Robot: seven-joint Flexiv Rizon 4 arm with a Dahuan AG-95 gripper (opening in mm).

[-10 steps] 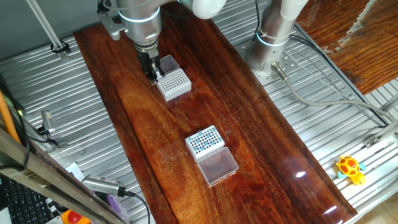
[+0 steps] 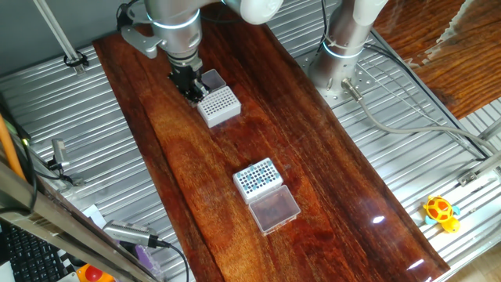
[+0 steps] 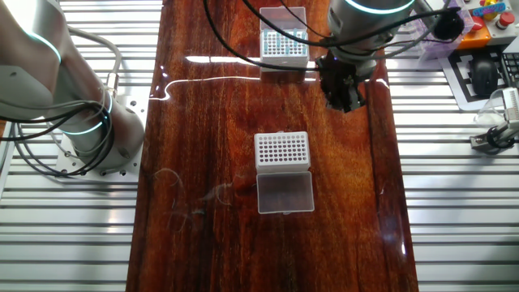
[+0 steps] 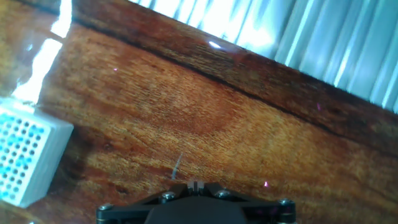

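Note:
My gripper shows at the bottom of the wrist view, its dark fingertips together and nothing visible between them. In exterior view 2 the gripper (image 3: 347,105) hangs above the wooden table, to the right of both racks. A white rack with empty-looking holes (image 2: 220,103) has its clear lid open behind it, and the gripper (image 2: 198,94) appears beside its upper left corner in exterior view 1. The other white rack (image 2: 258,178) carries blue pieces in many of its holes; its open clear lid (image 2: 275,210) lies at its front. That rack (image 4: 25,152) is cut off at the wrist view's left edge.
The glossy wooden table (image 2: 329,204) is bare around the racks. Ribbed metal surfaces (image 3: 454,211) flank it. Black cables (image 3: 235,49) cross exterior view 2. Beside the table stands my own arm's base (image 2: 338,55), and a toy turtle (image 2: 440,210) lies far right.
The gripper has turned slightly and shifted a little in exterior view 1, still near the upper rack's left corner. Both racks and their lids stay where they were.

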